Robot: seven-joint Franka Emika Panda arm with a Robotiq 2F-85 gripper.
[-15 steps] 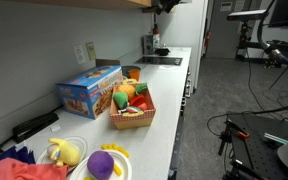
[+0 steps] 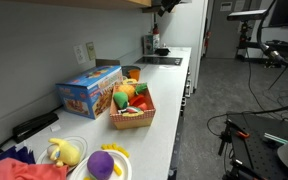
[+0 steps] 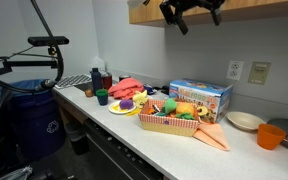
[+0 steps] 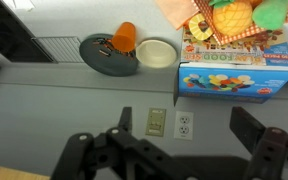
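High above the counter, my gripper (image 3: 199,22) hangs with its fingers spread and nothing between them. In the wrist view the gripper shows dark fingers wide apart, facing the wall and its outlets. Below it stands a woven basket (image 3: 168,125) with a checked lining, filled with toy fruit and vegetables; the same basket (image 2: 132,120) is near the counter's middle in the first exterior view. A blue picture box (image 3: 212,101) stands behind the basket against the wall. An orange cup (image 4: 124,37), a cream bowl (image 4: 156,53) and a dark pan (image 4: 102,58) sit together.
A plate with a yellow toy (image 2: 66,151) and one with a purple toy (image 2: 100,164) lie at the near end, beside red and blue cloths (image 2: 26,171). An overhead cabinet (image 3: 264,20) is close to the gripper. The counter's front strip (image 3: 209,160) is clear.
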